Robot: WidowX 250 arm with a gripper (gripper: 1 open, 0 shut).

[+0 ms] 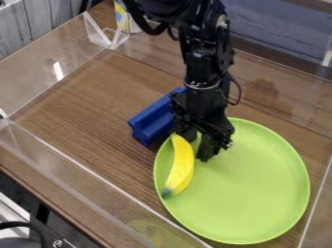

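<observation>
A black robot gripper (201, 136) reaches down over the upper left part of a round green plate (253, 199), just above and right of a yellow banana (180, 172) lying along the plate's left side. A blue block (149, 121) lies on the wooden table just left of the gripper, partly hidden by it. The fingertips are dark and overlap, so whether they hold anything cannot be made out.
The bare wooden table (84, 121) is clear to the left. A clear wall runs along the left edge. A white and yellow object (122, 17) stands at the back left.
</observation>
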